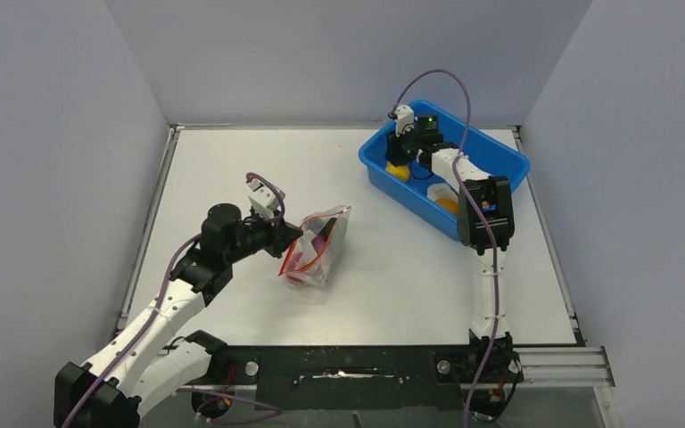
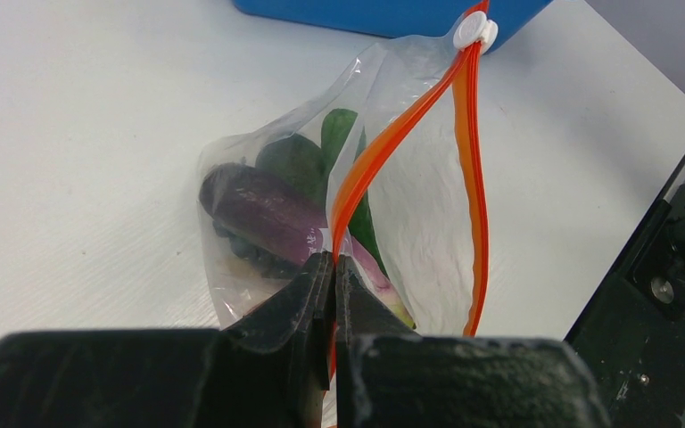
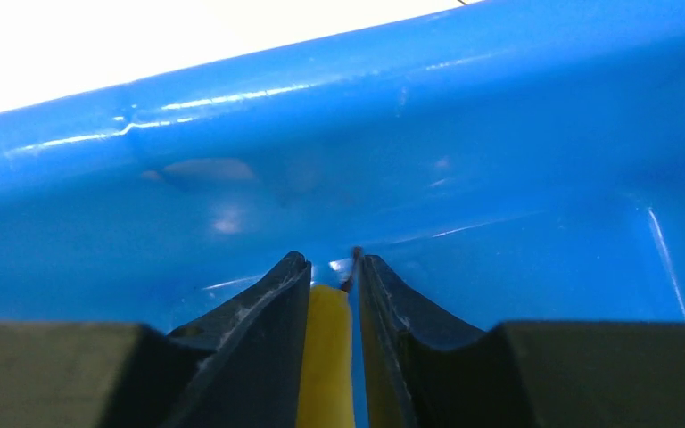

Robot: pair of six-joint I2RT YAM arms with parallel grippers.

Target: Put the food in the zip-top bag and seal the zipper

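A clear zip top bag [image 1: 325,263] with an orange-red zipper stands on the table, its mouth gaping. Inside, the left wrist view shows a purple eggplant [image 2: 263,209] and green food. My left gripper is shut on the bag's edge at the orange zipper strip. Over the left end of the blue bin, my right gripper [image 1: 399,155] points down. A yellow pear [image 3: 325,357] with a dark stem lies between its part-open fingers, and a strip of blue shows between the pear and the right finger.
The blue bin [image 1: 428,207] stands at the back right, with orange food [image 1: 449,205] and a pale item in it, partly covered by my right arm. A white slider [image 2: 475,30] sits at the zipper's far end. Bare table lies between bag and bin.
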